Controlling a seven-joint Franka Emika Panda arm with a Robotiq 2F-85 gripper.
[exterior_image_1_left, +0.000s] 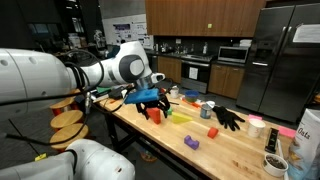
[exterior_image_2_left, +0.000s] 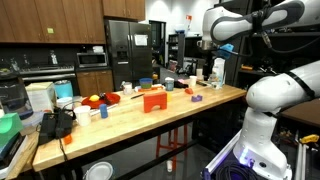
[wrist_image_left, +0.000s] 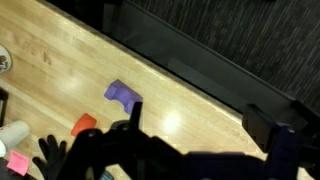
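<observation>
Open and empty, my gripper hangs above the front edge of the wooden table, its dark fingers spread apart in the wrist view. A purple block (wrist_image_left: 122, 96) lies on the table near that edge, beyond one finger and not between the two. Past it sits a small orange-red block (wrist_image_left: 84, 124), beside a black glove (wrist_image_left: 48, 157). In exterior view 1, my gripper (exterior_image_1_left: 154, 106) is left of the purple block (exterior_image_1_left: 191, 142) and in front of a red object, which it partly hides. A yellow block (exterior_image_1_left: 180, 118) lies close behind.
A larger red box (exterior_image_2_left: 154, 102) stands along the table (exterior_image_2_left: 120, 125) in exterior view 2. White cup (exterior_image_1_left: 256, 127), bowl (exterior_image_1_left: 275, 164) and plastic bag (exterior_image_1_left: 305, 145) occupy the right end in exterior view 1. Bare wood surrounds the purple block.
</observation>
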